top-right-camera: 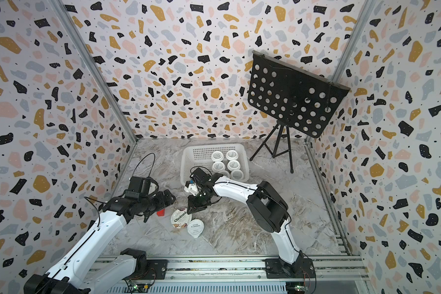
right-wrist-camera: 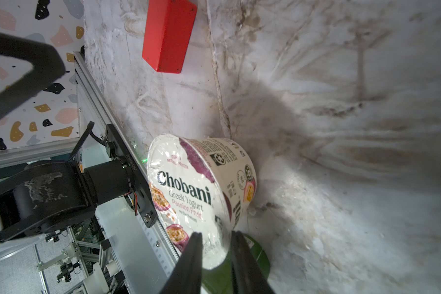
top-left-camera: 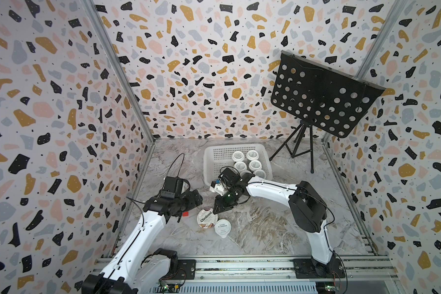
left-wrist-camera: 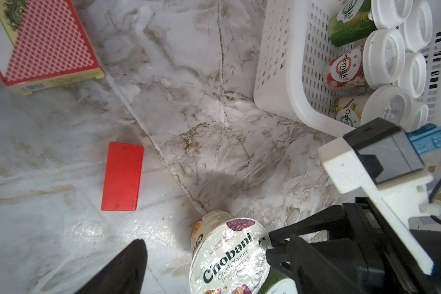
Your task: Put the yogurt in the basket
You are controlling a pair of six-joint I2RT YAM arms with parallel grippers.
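A Chobani yogurt cup [top-left-camera: 206, 219] stands on the marble table beside a second lidded cup [top-left-camera: 222, 226]. My right gripper [top-left-camera: 216, 208] is low at the Chobani cup's rim; in the right wrist view its blurred fingers reach onto the cup [right-wrist-camera: 191, 196], part open, and whether they grip is unclear. My left gripper is open above and left of the cups, its blurred fingers at either side of the left wrist view. The white basket [top-right-camera: 195, 150] stands behind the right gripper, holding several white-lidded bottles, with free room in its left part.
A red block [left-wrist-camera: 122, 176] and a red-patterned card box [left-wrist-camera: 44, 44] lie on the left, partly under the left arm. A black perforated stand [top-left-camera: 323, 93] occupies the back right. The right front of the table is clear.
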